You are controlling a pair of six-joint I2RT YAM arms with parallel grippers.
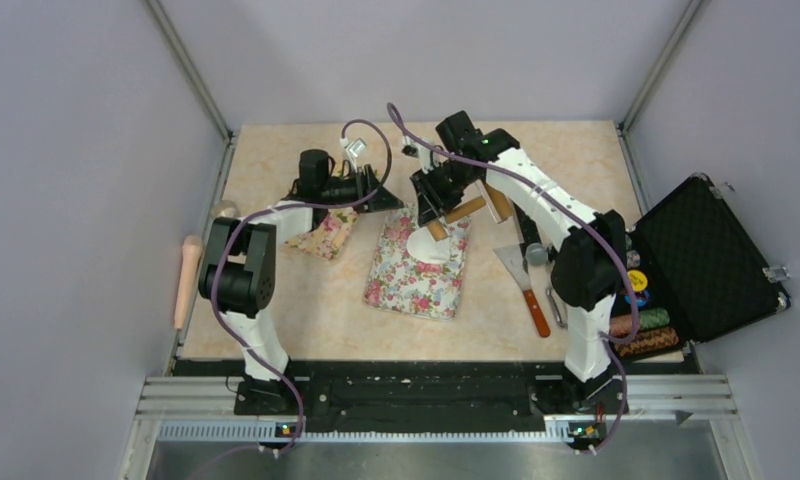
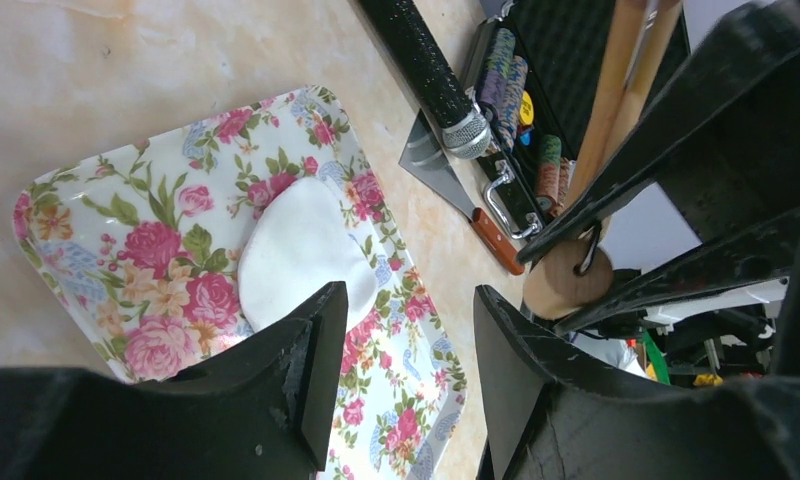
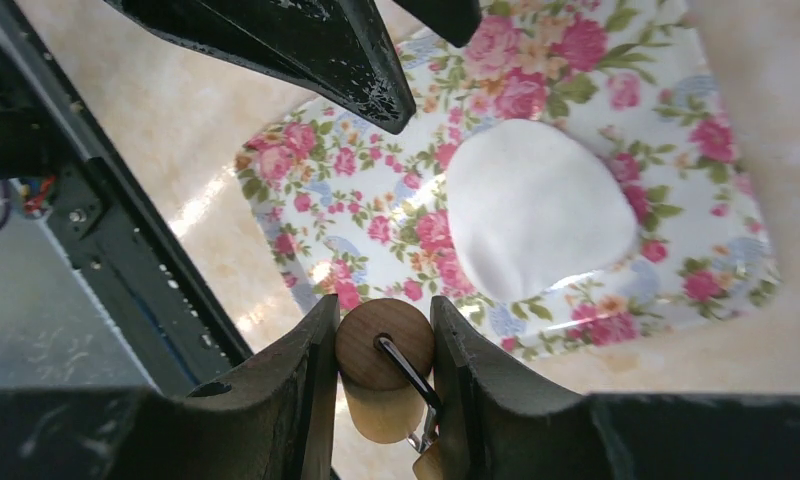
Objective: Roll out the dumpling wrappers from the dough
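A flattened, roundish white dough piece lies on a floral tray; the right wrist view shows it point(image 3: 536, 210) whole. My right gripper point(image 1: 426, 205) is above the tray's back part, shut on a wooden rolling pin point(image 3: 384, 345), whose end and metal handle show between the fingers. My left gripper hangs at the tray's back left, open, with nothing between its fingers.
A scraper point(image 1: 531, 305), a black microphone point(image 2: 416, 70) and an open case of items point(image 1: 716, 260) are at the right. A second floral board point(image 1: 326, 235) lies under the left arm; a wooden pin point(image 1: 189, 280) lies at the far left.
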